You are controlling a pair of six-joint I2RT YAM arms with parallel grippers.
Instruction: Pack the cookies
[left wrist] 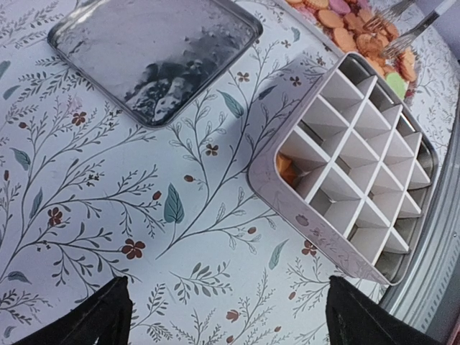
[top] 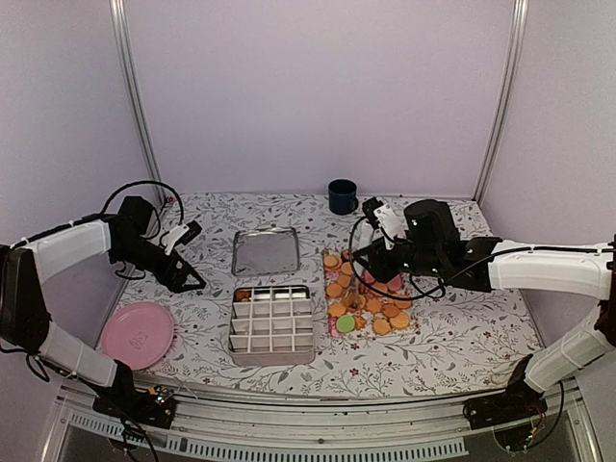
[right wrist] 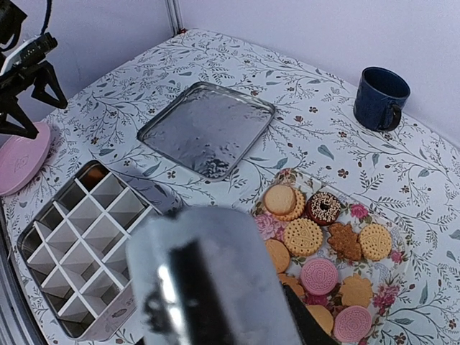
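Note:
Metal tongs [right wrist: 215, 266] sit between the fingers of my right gripper [top: 366, 256], which is closed around them. In the left wrist view the tongs' two forked ends [left wrist: 402, 44] stand apart, over the pile of cookies [left wrist: 349, 36]. Whether they touch a cookie I cannot tell. The cookies [right wrist: 302, 237] lie on a floral tray [right wrist: 392, 277] at the right. A divided box [top: 272, 358] stands left of them, with a brown-orange cookie [left wrist: 286, 169] in its far left corner compartment. My left gripper [top: 192, 282] is open and empty, left of the box.
An empty metal tray [top: 267, 252] lies behind the box. A dark blue mug [top: 343, 197] stands at the back, beyond the cookies. The pink plate [top: 138, 336] is at the front left. Bare tablecloth separates the left gripper from the box.

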